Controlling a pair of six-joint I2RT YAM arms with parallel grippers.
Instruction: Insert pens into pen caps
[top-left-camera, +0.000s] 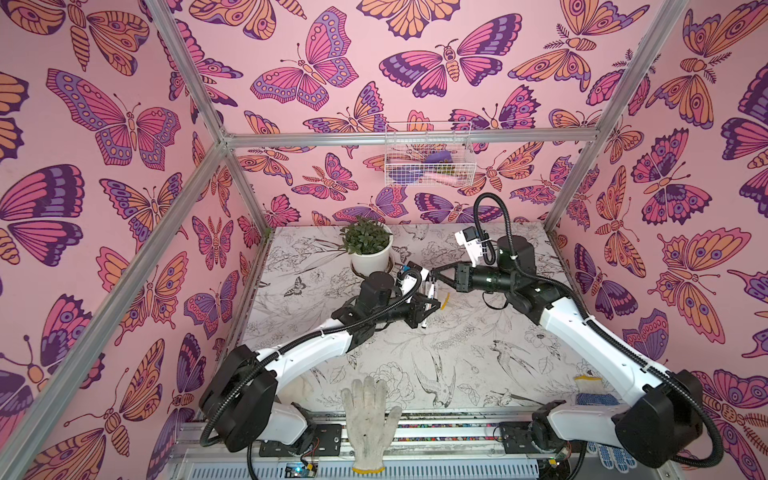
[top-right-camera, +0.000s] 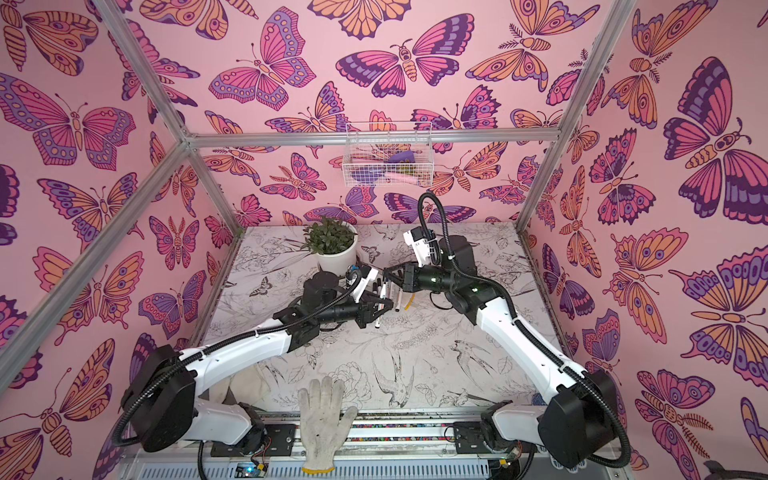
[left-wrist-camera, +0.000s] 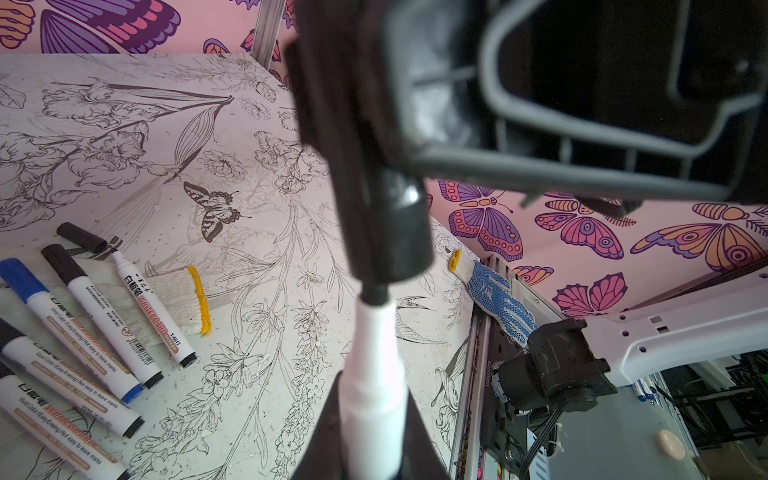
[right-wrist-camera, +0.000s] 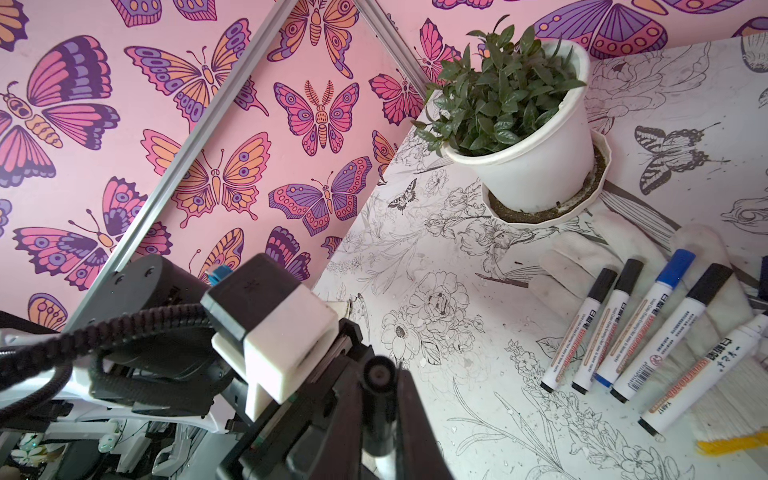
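A white marker pen (left-wrist-camera: 373, 400) stands upright, uncapped end up, with my left gripper (top-left-camera: 429, 309) shut on its body. Directly above it, a black cap (left-wrist-camera: 392, 228) points mouth down, and the pen's dark nib meets the cap's lower rim. The white shoulder below the nib is still outside the cap. My right gripper (top-left-camera: 438, 275) has the cap between its fingers; in the right wrist view the cap's round end shows between the dark fingers. How far the nib reaches inside is hidden.
Several capped markers (left-wrist-camera: 96, 312), black and one blue, lie on a glove (right-wrist-camera: 728, 408) on the table. A potted plant (right-wrist-camera: 528, 168) stands behind them. Another glove (top-left-camera: 370, 424) lies at the front edge. The table's right side is clear.
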